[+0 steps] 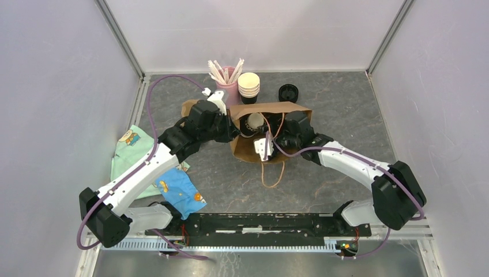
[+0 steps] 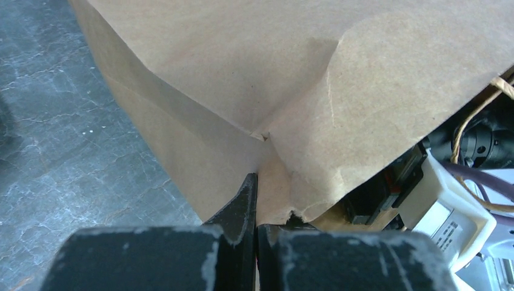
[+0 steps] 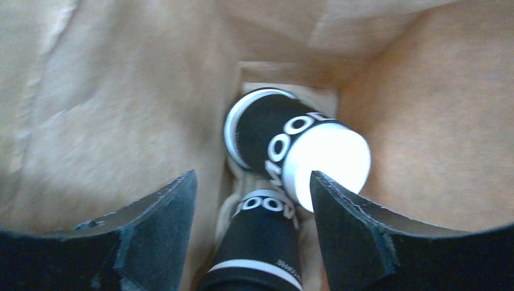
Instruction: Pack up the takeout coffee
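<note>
The brown paper bag lies open on its side mid-table. My left gripper is shut on the bag's crumpled edge, which shows at its fingertips in the left wrist view. My right gripper is inside the bag, fingers spread apart with nothing between the tips. Below and beyond it lie two black cups, an upper cup with a white end and a lower cup, both on their sides.
A pink holder with white sticks, stacked cups and a black lid stand behind the bag. Green and blue cloth pouches lie left. The table's right side is clear.
</note>
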